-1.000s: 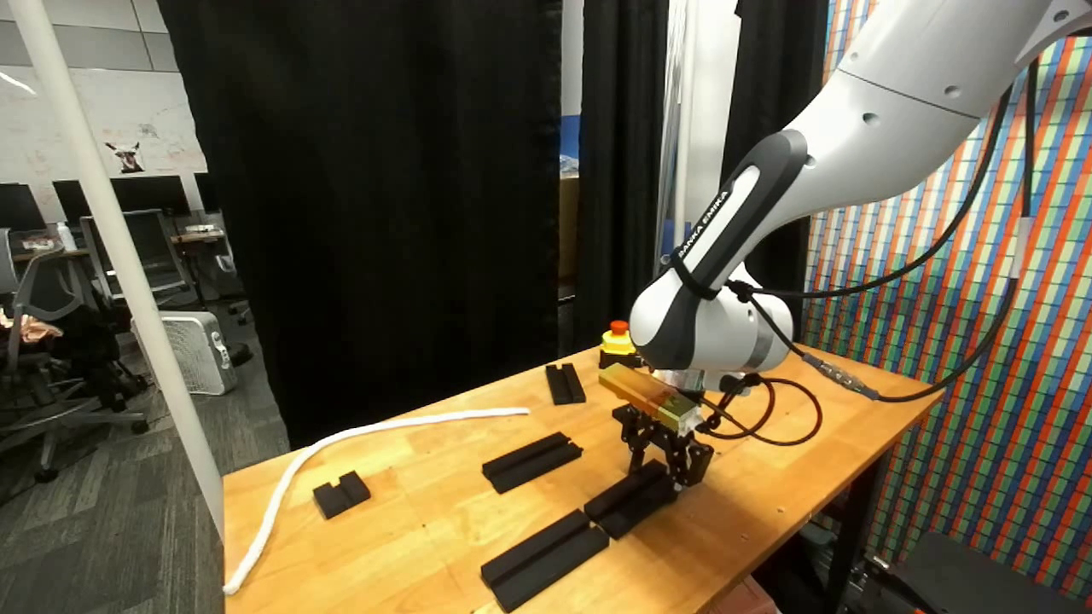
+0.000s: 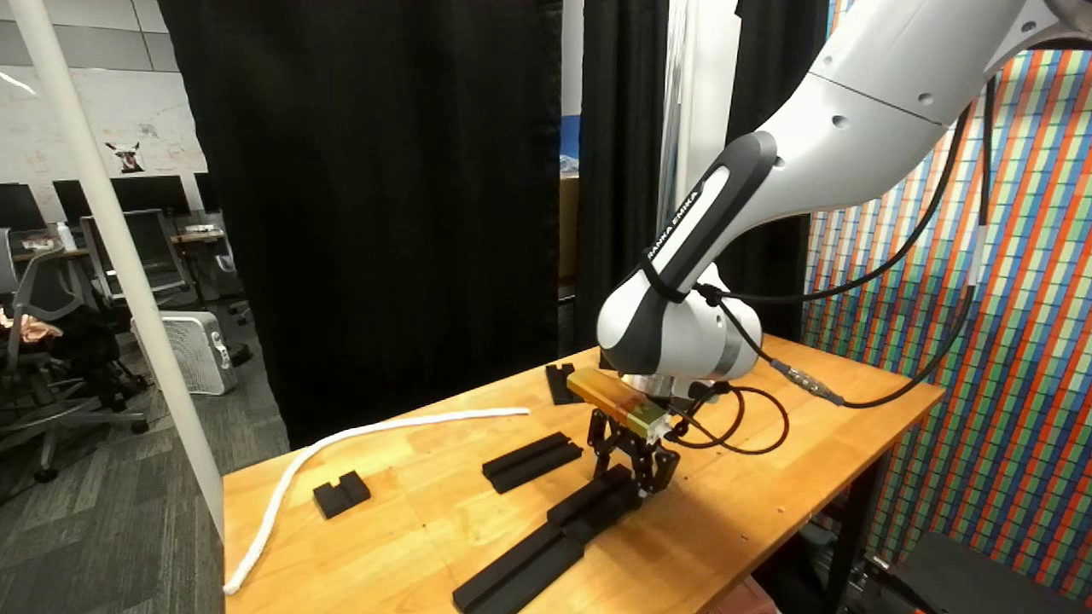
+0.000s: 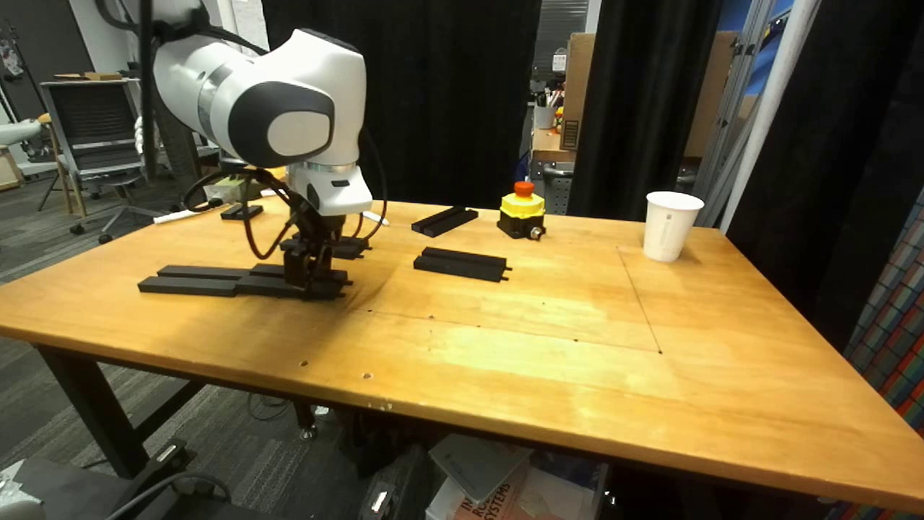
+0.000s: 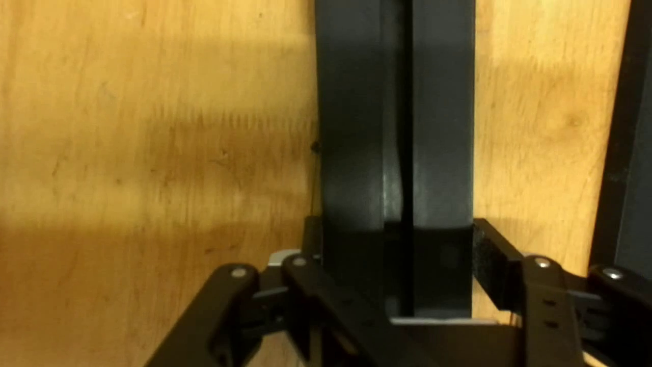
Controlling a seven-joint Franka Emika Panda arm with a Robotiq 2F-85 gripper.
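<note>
My gripper [image 2: 626, 479] is shut on a black grooved track piece [image 4: 443, 140], one finger against each long side near its end. In the wrist view this piece runs straight up from between the fingertips. A second black grooved piece [image 2: 519, 569] lies on the table, end to end with the held one. In exterior view 2 the second piece [image 3: 192, 284] is to the left of the held piece [image 3: 260, 284], and no clear gap shows between them. I cannot tell whether their ends interlock.
Loose black pieces lie nearby: one grooved strip [image 2: 532, 460], a small block [image 2: 340, 495] and others further back. A white rope [image 2: 307, 455] curves along the left. A stop button [image 3: 522, 211] and paper cup [image 3: 670, 227] stand at the back; the front right table is clear.
My gripper has moved toward the lower left in exterior view 1 with the held piece. The second piece has slid the same way, and the narrow gap between them has closed.
</note>
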